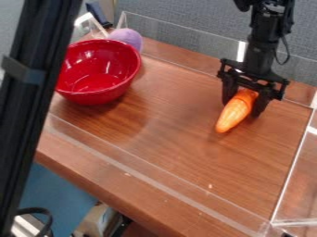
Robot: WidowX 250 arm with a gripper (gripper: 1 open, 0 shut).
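Observation:
An orange carrot (232,113) lies on the wooden table at the right of the view, its upper end between the black fingers of my gripper (244,89), which comes down over it from above. Whether the fingers are closed on the carrot is hard to tell, as the dark fingers and their shadow overlap. A red bowl (87,81) sits at the upper left of the table.
A purple object (126,37) lies behind the bowl near the back wall. Clear panels border the table (148,167) at the back and right. The middle and front of the table are clear. A black post stands at the left.

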